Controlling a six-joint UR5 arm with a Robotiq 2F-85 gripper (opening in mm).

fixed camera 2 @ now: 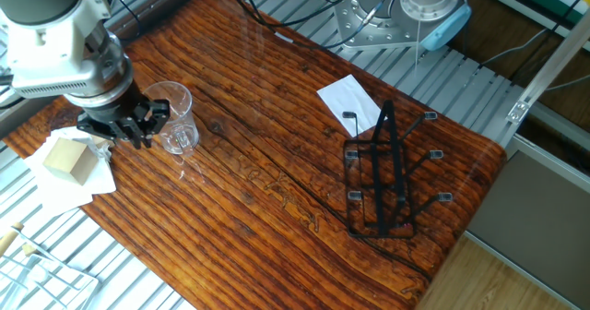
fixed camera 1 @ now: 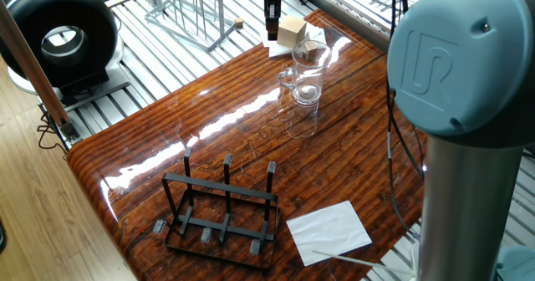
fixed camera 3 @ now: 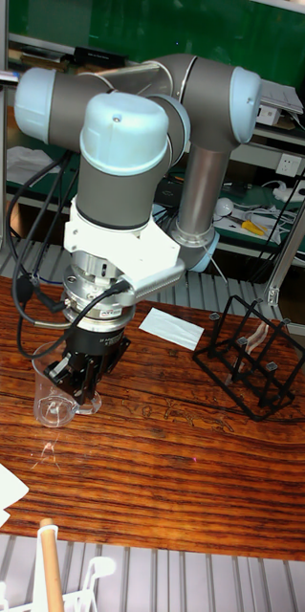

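Observation:
A clear glass mug (fixed camera 1: 309, 72) stands upright near the table's far end in exterior view 1, its handle on the left side. The same mug (fixed camera 2: 178, 125) is partly covered by my gripper (fixed camera 2: 138, 130) in exterior view 2. In exterior view 1 the black gripper (fixed camera 1: 272, 32) hangs from the top edge, apart from the mug and close to the wooden block in the picture. Exterior view 3 has the gripper (fixed camera 3: 94, 376) overlapping the mug (fixed camera 3: 55, 406). Nothing is seen held, but how far the fingers are apart is unclear.
A black metal rack (fixed camera 1: 221, 214) stands at the opposite end of the table, beside a white sheet (fixed camera 1: 328, 232). A wooden block (fixed camera 2: 71, 160) rests on white paper (fixed camera 2: 103, 179) near the mug. Bare wood (fixed camera 2: 249, 190) lies between mug and rack.

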